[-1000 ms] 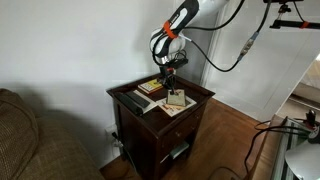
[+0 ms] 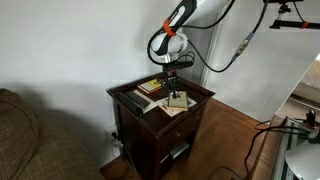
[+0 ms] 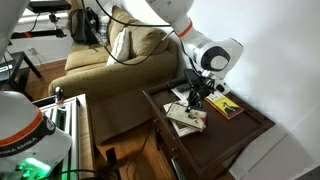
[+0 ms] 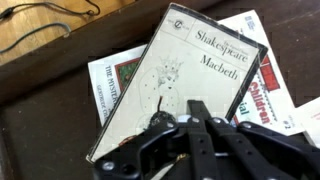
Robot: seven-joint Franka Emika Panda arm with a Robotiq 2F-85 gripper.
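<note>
A pale book titled "Shakespeare Macbeth" (image 4: pixel 190 65) lies slantwise over other printed covers in the wrist view. My gripper is over its lower right part, the fingers close together. In exterior view 2 the gripper (image 3: pixel 190 107) reaches down to the top of the pale book (image 3: pixel 187 117); exterior view 1 has the same book (image 2: pixel 178 100) near the cabinet's front edge. The gripper looks shut, with nothing visible between its fingers. Whether the fingertips touch the cover cannot be told.
Under the book shows a cover with red lettering (image 4: pixel 268 75), which also sticks out at left (image 4: pixel 105 88). A yellow book (image 3: pixel 222 105) lies farther back on the dark cabinet top (image 3: pixel 235 135). A dark object (image 2: pixel 127 103) lies along the left edge.
The arm has shifted a little sideways. The book appears slightly nearer the cabinet's front; the other items look unmoved.
</note>
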